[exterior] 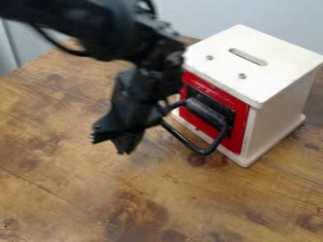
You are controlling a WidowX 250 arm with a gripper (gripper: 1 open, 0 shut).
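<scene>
My black gripper (120,135) hangs left of a white wooden box (271,80), blurred by motion, its fingers pointing down over the table; it looks shut, with nothing seen between the fingers. The box has a slot and two screws on top and a red front panel (233,142) with a black handle mechanism. A looped black handle (195,148) sticks out from the panel toward the lower left, just right of my gripper. The arm partly hides the handle's upper end.
The wooden table (89,198) is clear in front and to the left. A pale wall stands behind at the upper left.
</scene>
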